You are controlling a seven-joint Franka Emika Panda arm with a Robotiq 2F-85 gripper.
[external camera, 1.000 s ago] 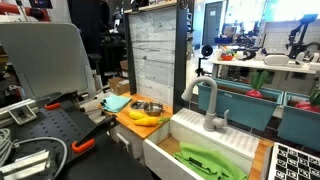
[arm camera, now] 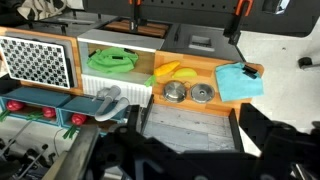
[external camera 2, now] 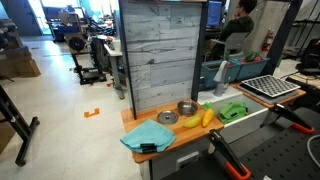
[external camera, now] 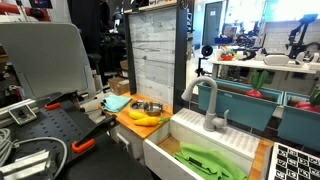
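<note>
My gripper stands open in the wrist view, its dark fingers wide apart at the lower edge. Nothing is between them; the wooden counter (arm camera: 218, 75) lies below and ahead. Two small metal bowls (arm camera: 174, 91) sit side by side on the counter, close to two yellow food-like items (arm camera: 183, 73). To one side lies a folded light-blue cloth (arm camera: 235, 80) with a small dark object on its edge. A green cloth-like item (arm camera: 113, 60) rests inside the white sink (arm camera: 93, 70). The gripper cannot be made out in either exterior view.
A grey faucet (external camera: 212, 105) rises behind the sink. Beyond it stand blue-grey planters (external camera: 247, 106) with red and green contents. A white perforated rack (external camera 2: 265, 86) lies past the sink. The upright wooden panel (external camera 2: 165, 62) borders the counter, and black clamps (external camera 2: 228, 150) line the near table.
</note>
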